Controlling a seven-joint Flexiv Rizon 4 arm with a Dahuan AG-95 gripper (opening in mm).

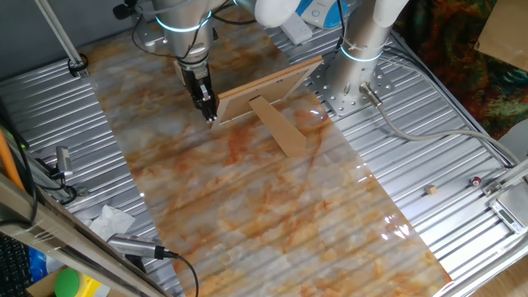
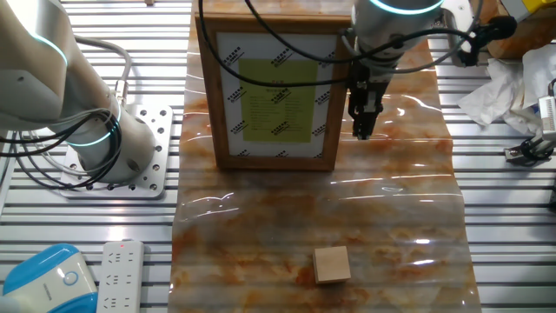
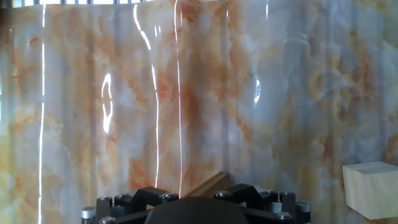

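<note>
A wooden picture frame (image 2: pixel 222 113) stands on the marbled sheet, a yellow paper behind its front. From behind, in exterior view 1, its brown back board (image 1: pixel 241 105) and prop leg (image 1: pixel 280 132) show. My gripper (image 1: pixel 209 120) points downward at one side edge of the frame. In exterior view 2 the gripper (image 2: pixel 362 136) is just right of the frame's side. A strip of frame wood (image 3: pixel 210 184) shows in the wrist view between the black finger parts (image 3: pixel 149 196). Whether the fingertips touch or grip it is hidden. A pale wooden block (image 2: pixel 332 264) lies in front of the frame.
The marbled sheet (image 1: pixel 247 223) is largely bare on the side of the prop leg. My arm's metal base (image 1: pixel 356 78) stands close to the frame's far end. Black cables (image 2: pixel 278 83) cross before the frame. A power strip (image 2: pixel 120 276) lies off the sheet.
</note>
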